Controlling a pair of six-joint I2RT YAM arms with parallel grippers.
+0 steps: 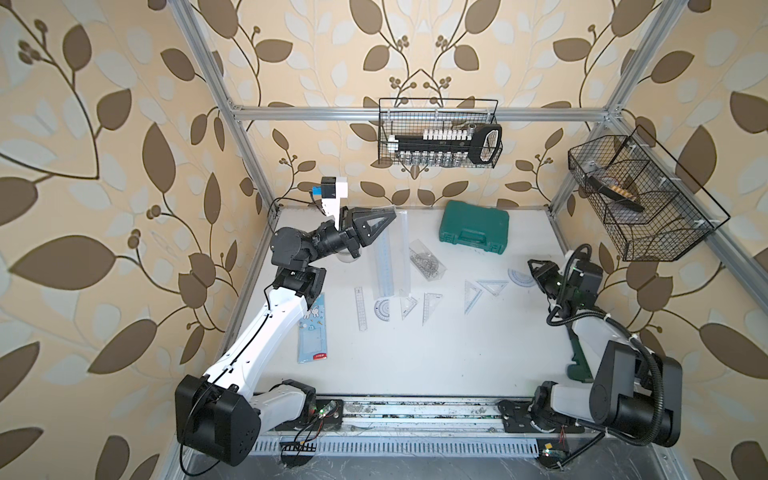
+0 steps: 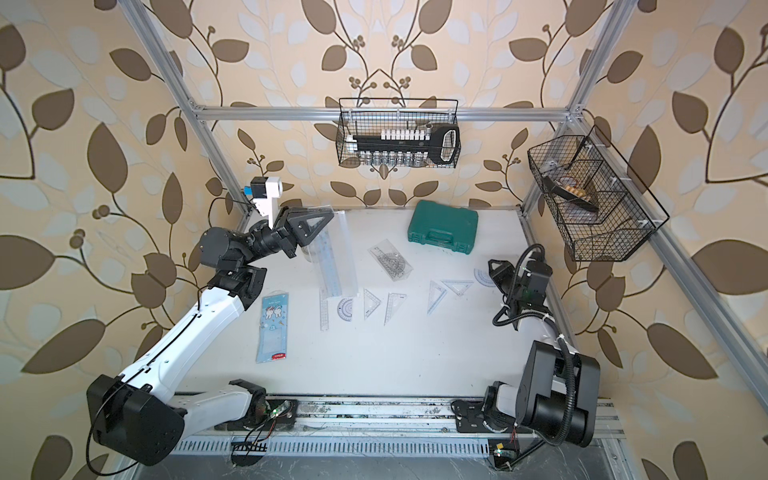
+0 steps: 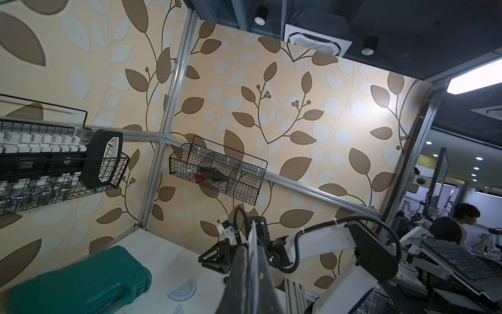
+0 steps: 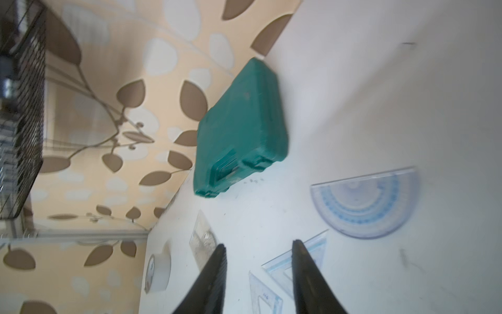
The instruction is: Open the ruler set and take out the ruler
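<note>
My left gripper is shut on the top of a clear plastic sleeve, which hangs down with a bluish strip inside. In the left wrist view a thin clear edge stands between the fingers. At the right, my open right gripper has nothing between its fingers. Close by it lies a large protractor, flat on the table. Two set squares lie to its left. A narrow clear ruler, a small protractor and two small set squares lie near the sleeve.
A green case stands at the back, beside a clear packet of small metal pieces. A blue package lies at left. Wire baskets hang on the walls. The front middle of the table is clear.
</note>
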